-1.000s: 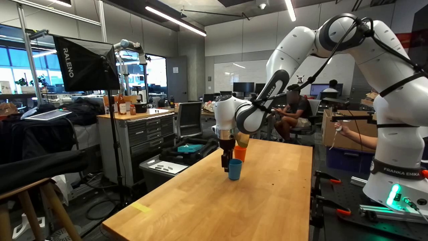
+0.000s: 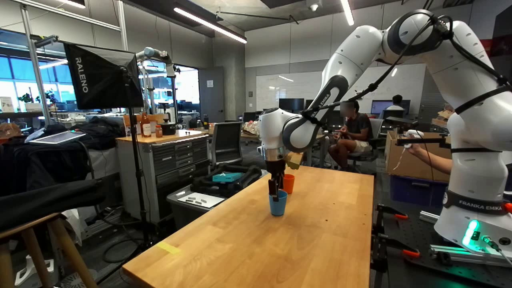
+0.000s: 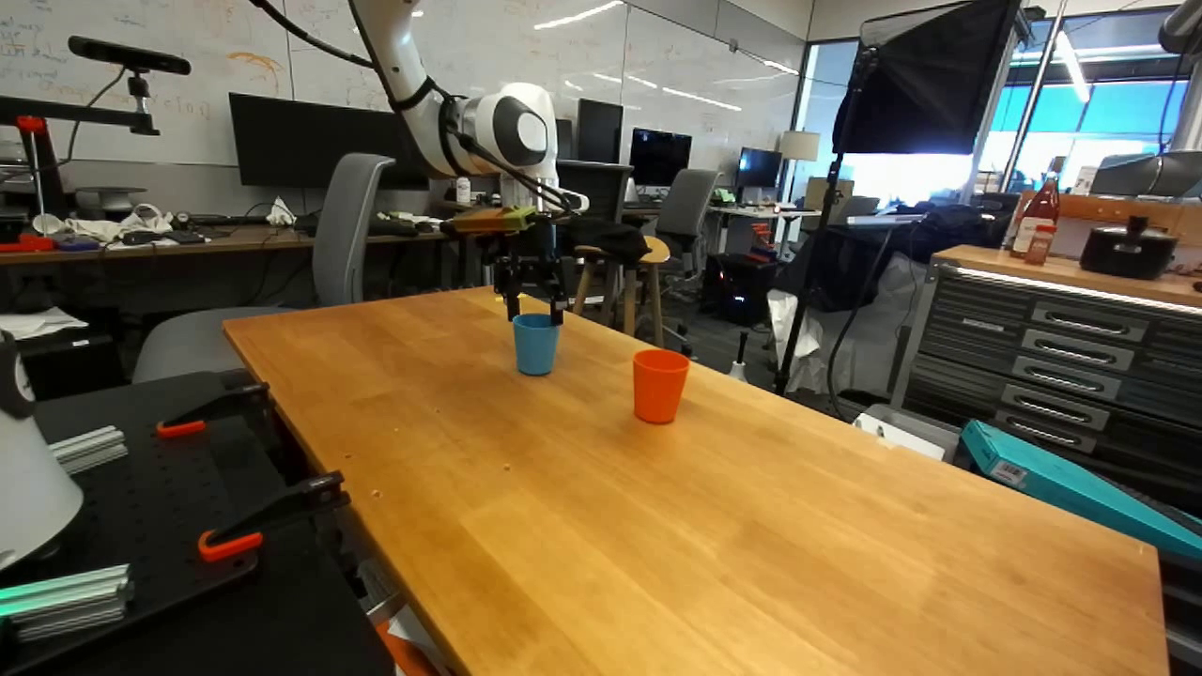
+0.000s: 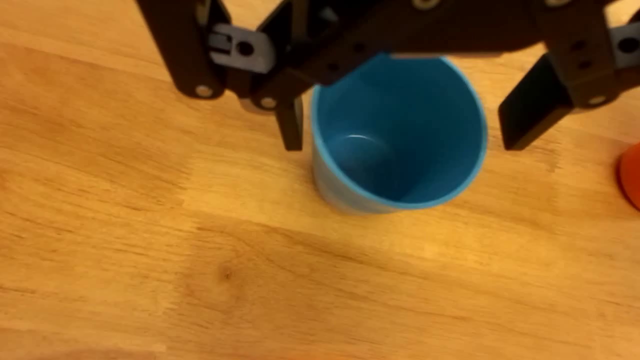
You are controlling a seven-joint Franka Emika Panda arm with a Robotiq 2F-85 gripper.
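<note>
A blue cup [image 4: 396, 144] stands upright on the wooden table, and its empty inside shows in the wrist view. My open gripper is above it with one finger on each side of the rim; a gap shows between the cup and each fingertip. In exterior view 2 the gripper [image 3: 535, 315] points down over the blue cup [image 3: 536, 347], its tips near rim height. An orange cup [image 3: 659, 387] stands upright a short way off, only its edge showing at the right of the wrist view.
Most of the wooden table [image 2: 317, 240] is bare. A strip of yellow tape [image 2: 169, 247] is stuck near one edge. Clamps [image 2: 396, 245] are fixed along the robot's side of the table. A person sits in the background.
In exterior view 1 my gripper has risen a little and shifted slightly right, from beside the blue cup to over it. The blue cup sits slightly farther left than before.
</note>
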